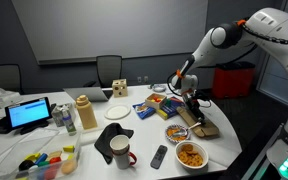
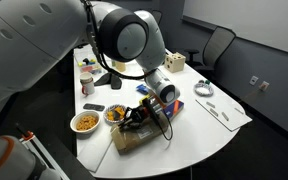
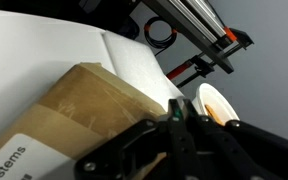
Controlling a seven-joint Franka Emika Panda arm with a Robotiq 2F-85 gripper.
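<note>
My gripper (image 1: pixel 196 119) is low over a flat brown cardboard piece (image 1: pixel 212 130) on the white table. In the wrist view its dark fingers (image 3: pixel 174 155) fill the lower right, close together and poorly lit. A thin pale item (image 1: pixel 194 125) shows at the fingertips, pointing toward a plate of orange food (image 1: pixel 177 133); what it is cannot be made out. The cardboard (image 3: pixel 84 105) bears a white label with dark printed lettering in the wrist view. The gripper (image 2: pixel 134 120) hides part of the cardboard in the second exterior view.
A bowl of orange food (image 1: pixel 191 155) stands near the front edge. A mug (image 1: pixel 122 152), a dark remote (image 1: pixel 159 157) and a black cloth (image 1: pixel 112 138) lie to its left. Colorful boxes (image 1: pixel 156 102) sit behind the plate. Open table lies at far right (image 2: pixel 209 135).
</note>
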